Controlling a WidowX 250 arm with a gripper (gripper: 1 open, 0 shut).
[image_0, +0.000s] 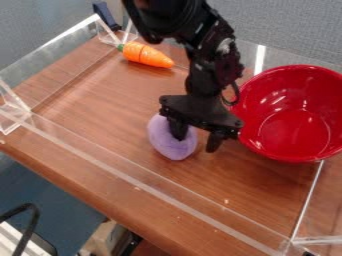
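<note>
The black gripper (195, 126) is low over the wooden table, one finger over the upper right part of a purple, oval object (170, 144). The fingers are not closed on it, as the right one hangs clear to its right. A red bowl (290, 110) stands just right of the gripper. An orange carrot (147, 56) with a green top lies at the back left.
Clear plastic walls edge the wooden table (80, 105). The left part of the table is otherwise free. A dark object sits at the back-left corner, and cables and other items lie off the table at lower left.
</note>
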